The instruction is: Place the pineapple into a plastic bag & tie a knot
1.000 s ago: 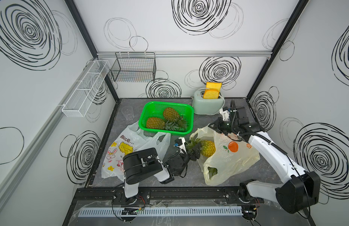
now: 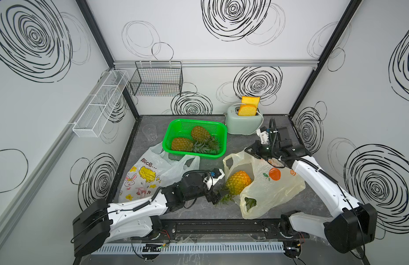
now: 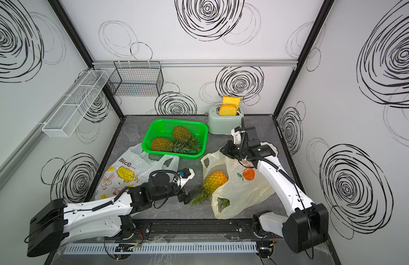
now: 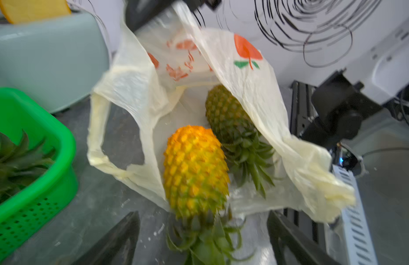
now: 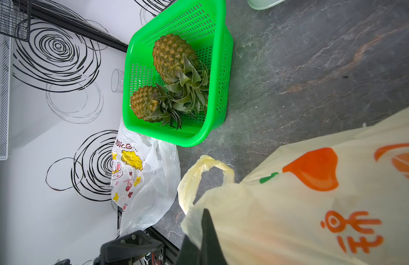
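Note:
A cream plastic bag (image 2: 279,194) lies open on the right, its top edge held up by my right gripper, shut on the plastic. In the left wrist view a yellow pineapple (image 4: 195,167) lies in the bag's mouth, leaves outward toward me; a greener pineapple (image 4: 228,110) lies deeper inside. My left gripper is open before the yellow pineapple's leaves, which lie between its fingers without being gripped.
A green basket (image 2: 167,134) holding two pineapples stands at the back, beside a toaster (image 2: 239,125) with bread. A white printed bag (image 2: 140,176) lies at the left, near a clear cup (image 2: 150,131).
My left arm has moved toward the front and slightly to the left, still at the pineapple, whose leaves now lie farther toward the front. My right gripper has shifted slightly, still at the bag's top.

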